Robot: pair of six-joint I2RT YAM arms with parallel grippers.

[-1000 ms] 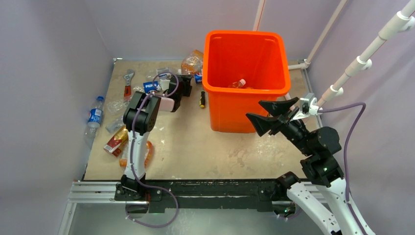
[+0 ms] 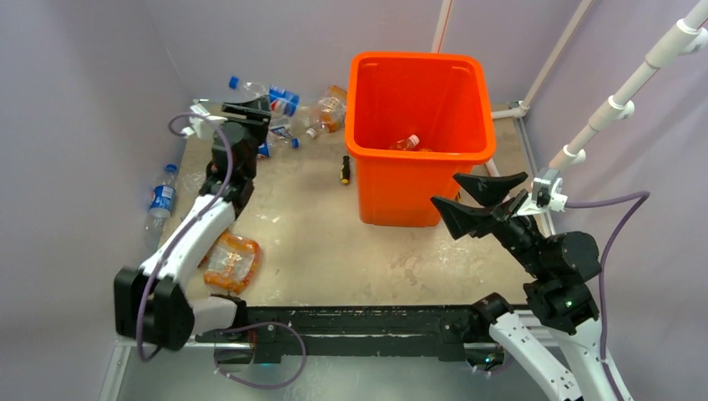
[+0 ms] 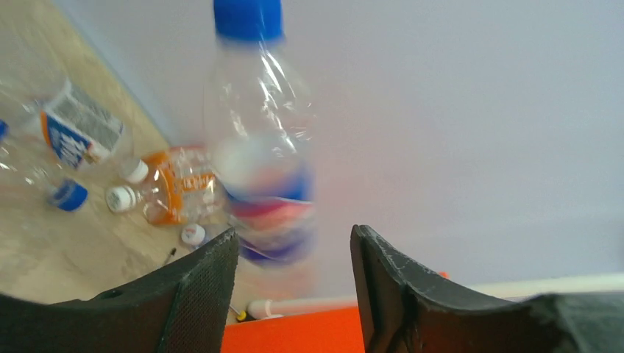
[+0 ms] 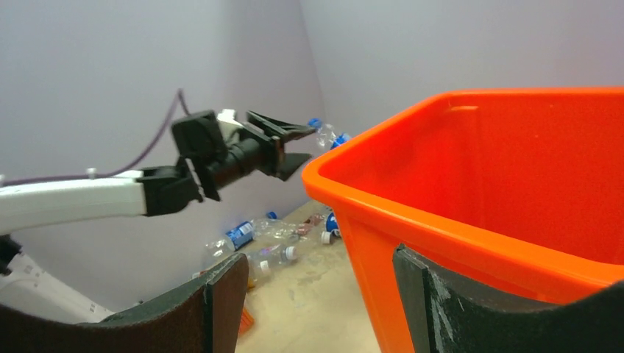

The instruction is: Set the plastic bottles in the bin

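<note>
A clear bottle with a blue cap (image 3: 257, 147), blurred, is in mid-air just past the fingertips of my left gripper; the fingers stand apart and are not closed around it. From the right wrist view, that bottle (image 4: 329, 137) shows beyond the left gripper, above the table. The orange bin (image 2: 417, 188) stands at the back centre, with a white-capped bottle (image 2: 406, 143) inside. In front of the bin's right side, my right gripper (image 2: 445, 190) is open and empty. Other bottles lie on the table, including an orange-labelled bottle (image 2: 331, 109) and a blue-labelled bottle (image 2: 164, 199).
A yellow-and-black screwdriver (image 2: 346, 170) lies left of the bin. Another orange-labelled bottle (image 2: 234, 262) is near the front left. White pipes (image 2: 622, 100) run along the right side. The table's front middle is clear.
My left arm has swung up and to the left from the bottle cluster, and its fingers are apart with a bottle beyond them. The right gripper has shifted slightly right and down.
</note>
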